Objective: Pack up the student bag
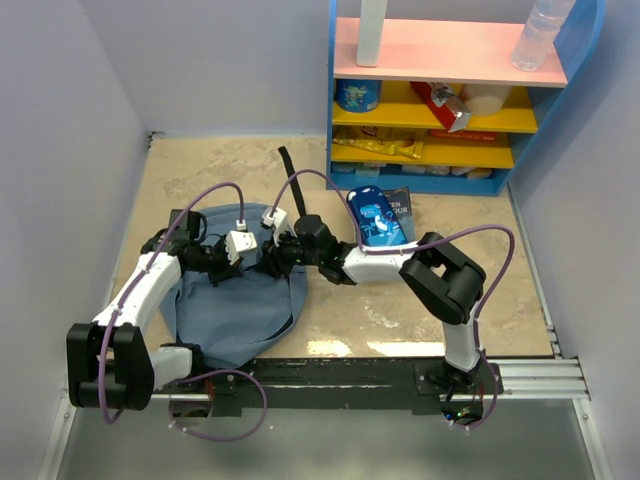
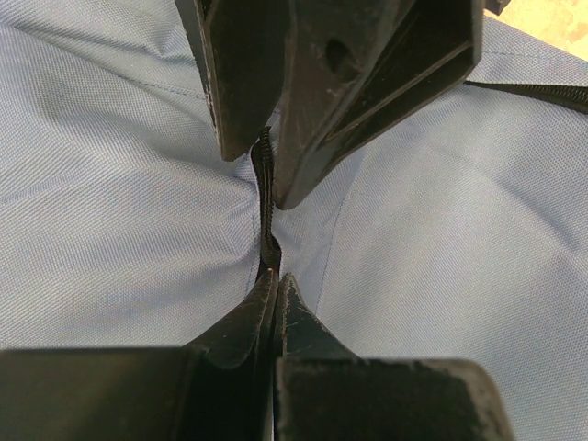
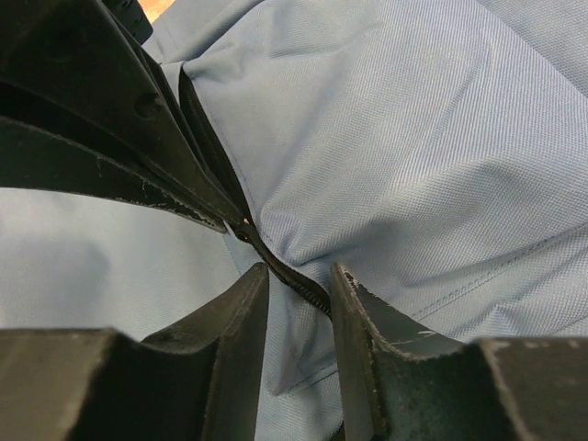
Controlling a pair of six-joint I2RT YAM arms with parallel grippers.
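A grey-blue bag (image 1: 230, 320) lies on the left of the table. My left gripper (image 1: 232, 262) is over its middle; in the left wrist view it (image 2: 276, 280) is shut at the black zipper (image 2: 266, 197), with no thick thing between its fingertips. My right gripper (image 1: 275, 262) is just right of it, low on the bag; in the right wrist view its fingertips (image 3: 344, 285) stand part open on either side of the zipper (image 3: 285, 271), close to the cloth. Whether they touch the zipper is unclear.
A blue pencil case (image 1: 375, 218) lies on a dark book (image 1: 398, 200) to the right. A shelf unit (image 1: 450, 60) with packages and a bottle stands at the back right. The front right of the table is clear.
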